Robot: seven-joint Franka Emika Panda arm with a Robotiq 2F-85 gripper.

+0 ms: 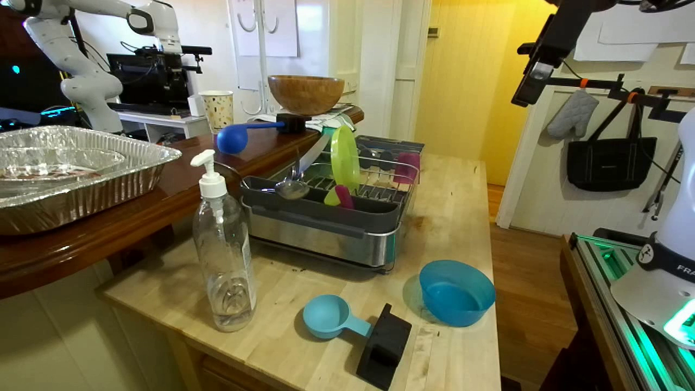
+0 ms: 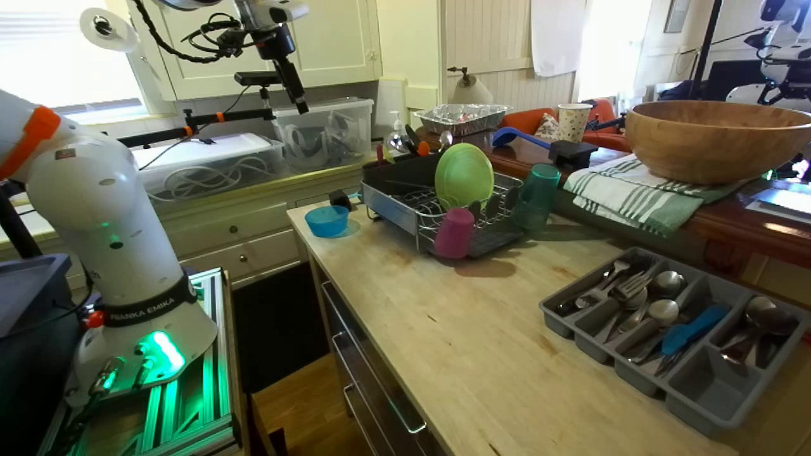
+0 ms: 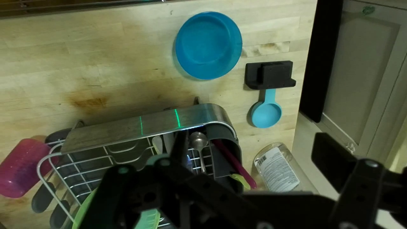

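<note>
High above the counter, my gripper is at the upper right of the first exterior view and at the upper left of the second. In the wrist view its fingers stand wide apart, open and holding nothing. Below it, a light-blue scoop lies with its handle against a black holder. The blue bowl rests empty beside them, close to the counter's edge. A clear pump bottle stands upright near the scoop; only part of it shows in the wrist view.
The dish rack holds a green plate, a pink cup and utensils. A grey cutlery tray sits farther along the counter, with bare wood in between. A foil pan and wooden bowl stand on the raised ledge.
</note>
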